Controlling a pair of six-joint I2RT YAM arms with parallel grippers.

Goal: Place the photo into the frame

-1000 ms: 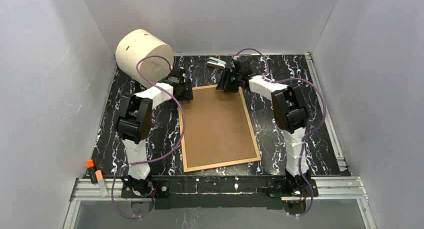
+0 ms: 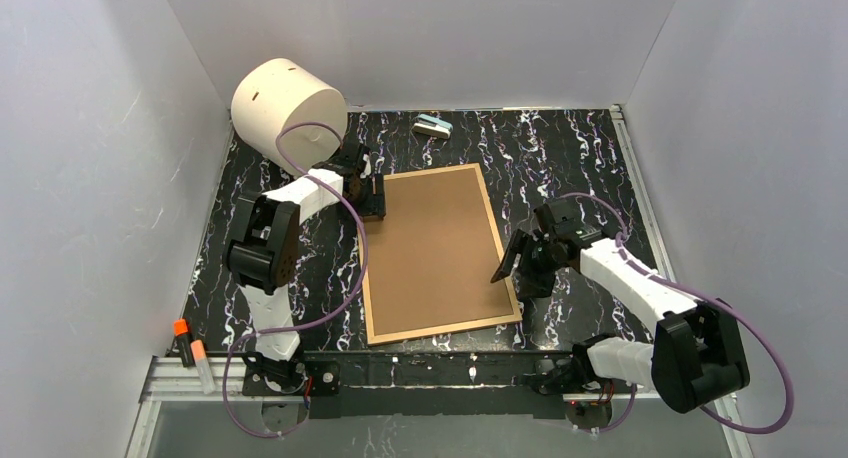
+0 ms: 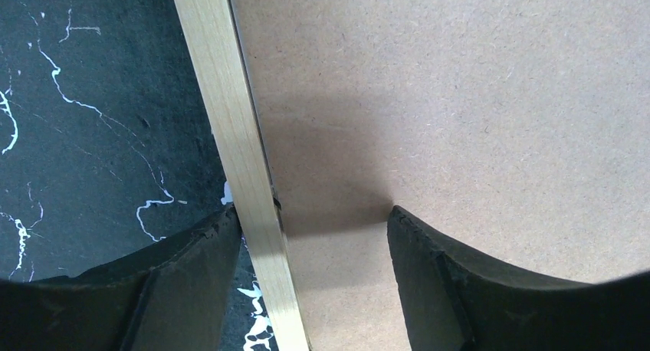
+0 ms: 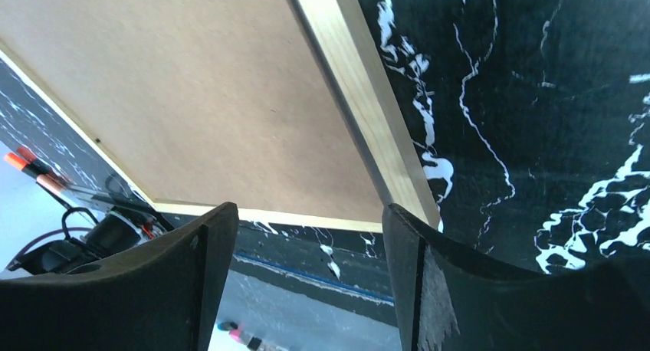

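A light wooden frame lies flat on the table, slightly turned, with a plain brown board filling its inside. No picture side of a photo shows. At the frame's left side, near its upper corner, is my left gripper; its fingers stand part open, the left finger by the wooden bar and the other over the board. My right gripper is open above the frame's lower right corner, where the side bar meets the bottom bar, with nothing held between its fingers.
A big cream cylinder lies at the back left, close to the left arm. A light-blue stapler sits behind the frame. Orange-capped markers lie at the front left. Dark marbled table is bare to the frame's right.
From the frame's top edge, my right arm has swung right and down to the lower right side. My left gripper has shifted slightly toward the front. The frame lies unmoved.
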